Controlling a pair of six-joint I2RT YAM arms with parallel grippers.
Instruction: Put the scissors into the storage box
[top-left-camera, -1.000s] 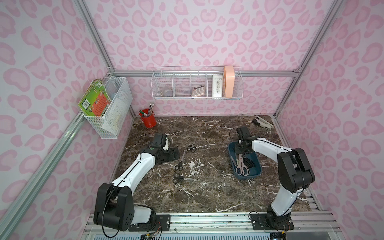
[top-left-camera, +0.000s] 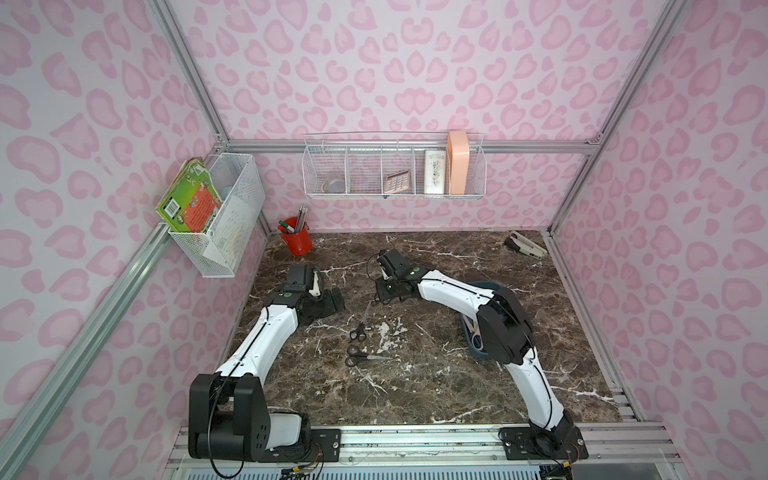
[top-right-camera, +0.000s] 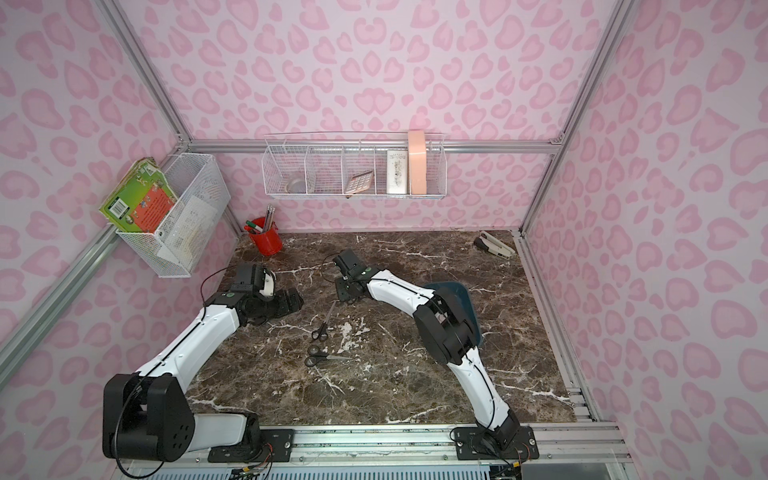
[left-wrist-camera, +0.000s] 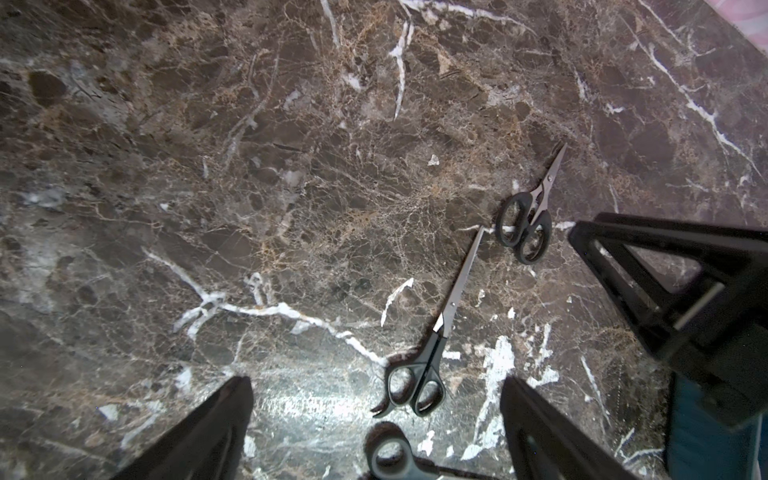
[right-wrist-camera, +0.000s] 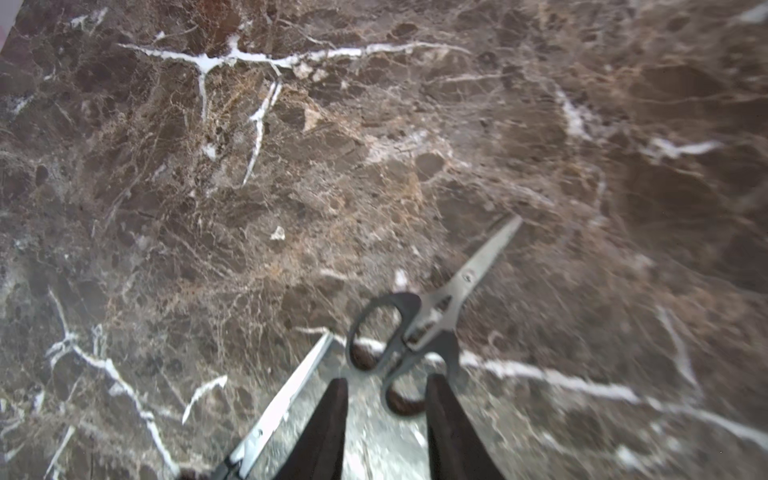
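My right gripper hangs over a small pair of black-handled scissors (right-wrist-camera: 448, 296), its fingers apart at the handles with nothing visibly held. Longer scissors (left-wrist-camera: 448, 312) lie beside them, and another pair (top-left-camera: 356, 356) lies nearer the front. The blue storage box (top-right-camera: 465, 308), partly hidden by the right arm, holds several scissors (top-left-camera: 476, 336). My left gripper (top-left-camera: 334, 301) hovers left of the loose scissors, its fingers (left-wrist-camera: 208, 424) wide apart with nothing between them.
A red pen cup (top-left-camera: 297, 240) stands at the back left and a stapler (top-left-camera: 524, 245) at the back right. Wire baskets (top-right-camera: 352, 194) hang on the walls. The table (top-left-camera: 416, 384) is clear at the front.
My right gripper has swung left from over the storage box to above the small scissors. The left gripper has shifted slightly left.
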